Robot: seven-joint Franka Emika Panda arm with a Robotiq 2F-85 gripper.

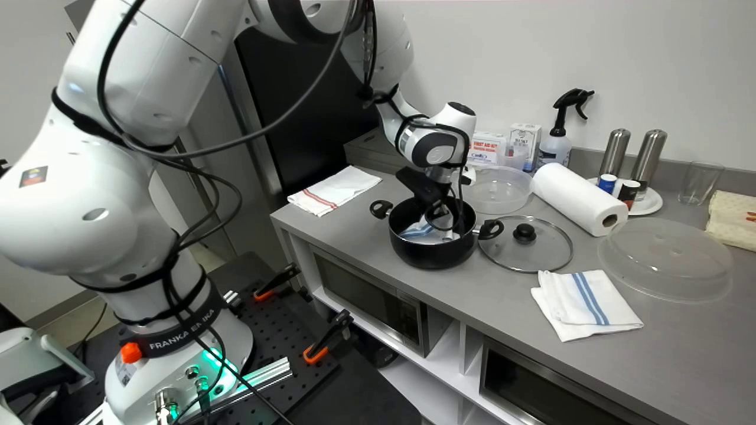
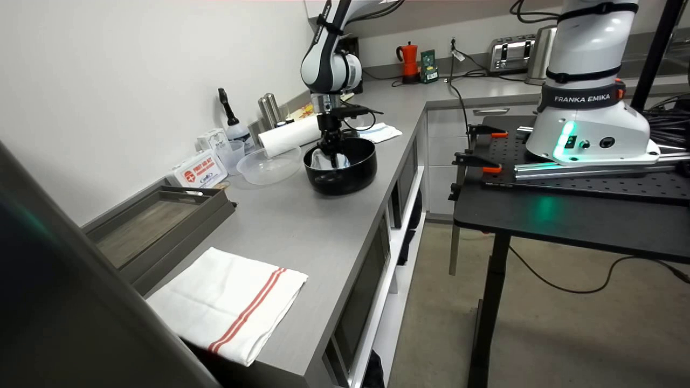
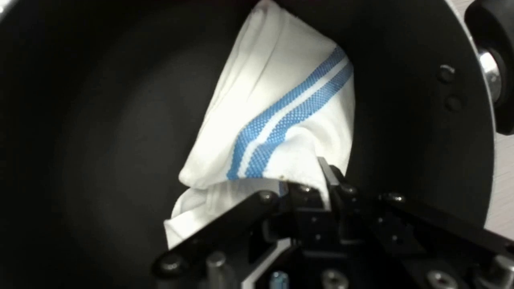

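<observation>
Inside the black pot (image 1: 433,256) lies a white cloth with blue stripes (image 3: 284,106), bunched and folded over itself. My gripper reaches down into the pot and is shut on an edge of this cloth, which rises between the fingers in the wrist view. In the second exterior view the gripper (image 2: 333,158) is partly hidden by the rim of the pot (image 2: 343,181). Part of the cloth (image 1: 419,229) shows through the pot's mouth in the first exterior view.
Right of the pot lies its glass lid (image 1: 525,244), with a folded blue-striped towel (image 1: 586,304) in front. A red-striped towel (image 1: 335,190) is to the left. Behind stand a clear plastic bowl (image 1: 499,190) and a paper towel roll (image 1: 579,198). Bare counter lies left of the pot.
</observation>
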